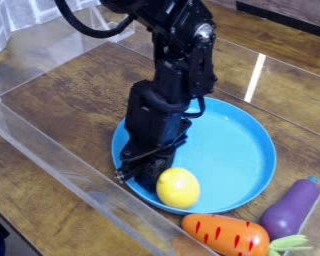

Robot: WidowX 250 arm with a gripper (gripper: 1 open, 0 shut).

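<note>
The black gripper reaches down into the left part of a blue plate, its tip low beside a yellow egg-shaped toy, which rests on the plate's near side. The tip is dark and partly hidden behind the wrist, and it looks shut, with nothing visible held in it.
An orange carrot toy and a purple eggplant toy lie outside the plate at the lower right. A clear plastic wall runs along the left front. The wooden floor is bare at the upper left.
</note>
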